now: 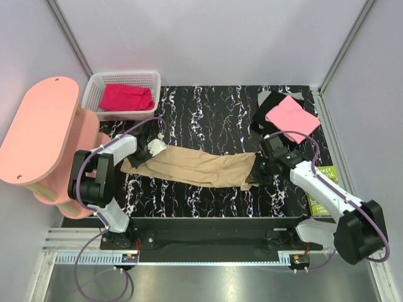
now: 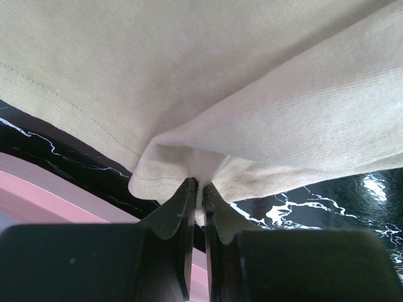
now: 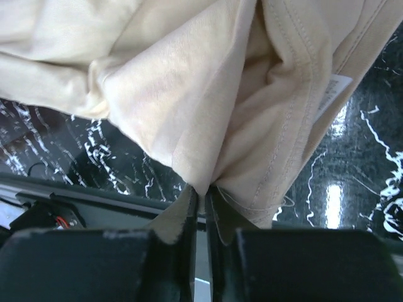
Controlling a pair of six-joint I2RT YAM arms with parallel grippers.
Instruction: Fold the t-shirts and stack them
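A long strip of beige t-shirt (image 1: 195,167) lies across the black marble table, loosely folded lengthwise. At its left end my left gripper is shut on a pinched corner of the fabric. My right gripper is at the right end, its fingertips at a bunched fold of the cloth; a white label and a stitched hem show beside it. Folded pink (image 1: 291,118) and black (image 1: 269,104) shirts are stacked at the back right, over a grey one.
A white basket (image 1: 152,82) with a red shirt stands at the back left. A pink shelf unit (image 1: 41,132) borders the left side, a yellow book (image 1: 318,207) lies at the right edge. The table's back middle is clear.
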